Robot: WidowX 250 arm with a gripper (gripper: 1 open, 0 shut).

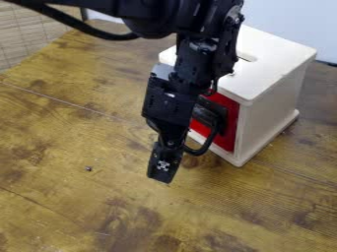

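Note:
My black gripper (166, 162) hangs low over the wooden table (66, 167), fingertips pointing down, in front of a white box (274, 74) with a red front panel (227, 133). Whether the fingers are open or shut is unclear; no object shows held in them. The arm hides part of the box's front and top.
Bare tabletop spreads to the left and front of the gripper, with a tiny dark speck on it. A pale tiled surface lies beyond the table's back left edge, and a white wall stands behind the box.

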